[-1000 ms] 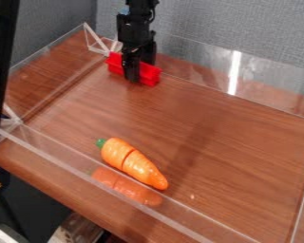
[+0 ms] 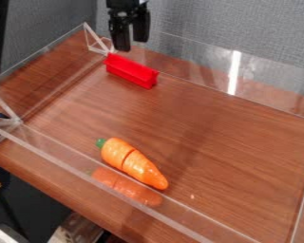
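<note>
My black gripper point(image 2: 128, 35) hangs at the top centre of the camera view, raised above a red rectangular block point(image 2: 130, 70) that lies on the wooden floor in the back left corner of the enclosure. The gripper is apart from the block and looks open, with a gap between its dark fingers. An orange toy carrot point(image 2: 134, 163) with a green top lies near the front edge.
Clear plastic walls point(image 2: 262, 90) border the wooden surface point(image 2: 193, 133), with white brackets at the left corners. The middle and right of the floor are clear. A dark upright post stands at the far left.
My gripper has risen up and away from the red block, which stays on the floor and now shows fully. The carrot has not moved.
</note>
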